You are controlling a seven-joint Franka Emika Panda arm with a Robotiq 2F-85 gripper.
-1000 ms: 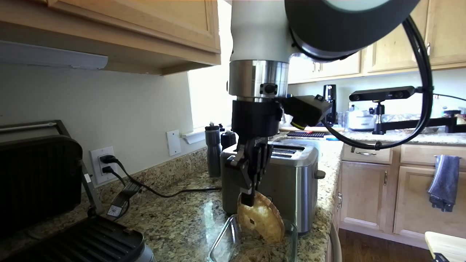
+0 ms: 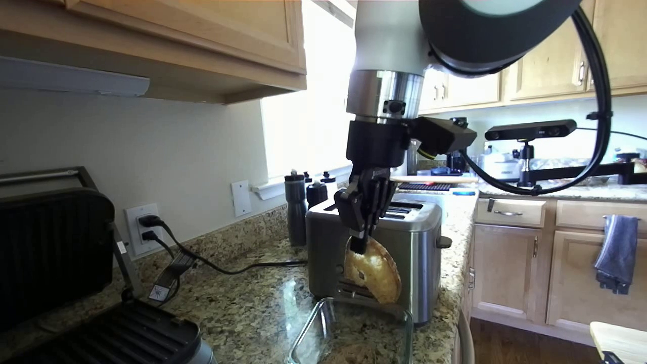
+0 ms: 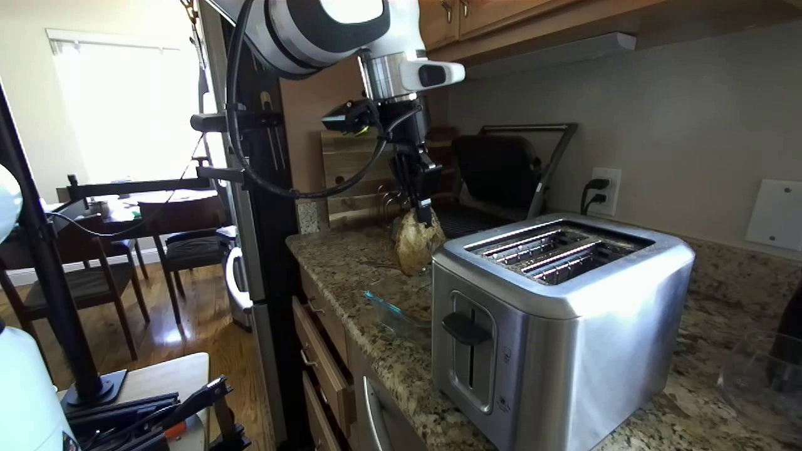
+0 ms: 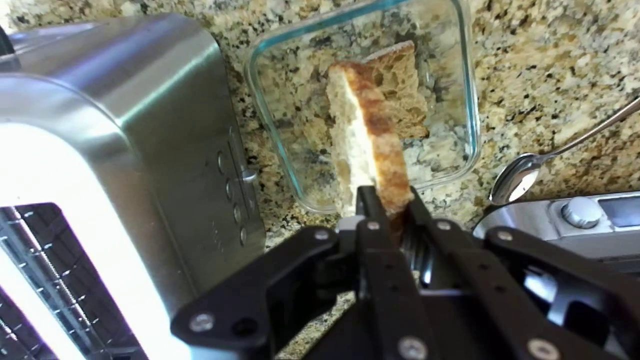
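Note:
A slice of bread (image 2: 374, 271) hangs on edge from my gripper (image 2: 359, 242), which is shut on its upper part. In the wrist view the crust of this slice (image 4: 382, 132) runs away from between the fingertips. Below it, on the counter, stands a clear glass container (image 4: 273, 129); a second bread slice (image 4: 403, 90) lies inside, partly hidden by the held one. The silver toaster (image 3: 556, 331) is close by, its two slots on top looking empty in exterior view 2. The held slice is beside the toaster, lower than its top in exterior view 1.
An opened black grill (image 2: 115, 327) sits at the left with its lid up. Dark bottles (image 2: 295, 206) stand behind the toaster, and a power cord (image 2: 236, 269) crosses the counter. A spoon (image 4: 519, 174) lies between the container and the grill's edge.
The arm has risen and shifted away from exterior view 1's camera, toward the toaster. The bread slice has come up with it, out of the glass container.

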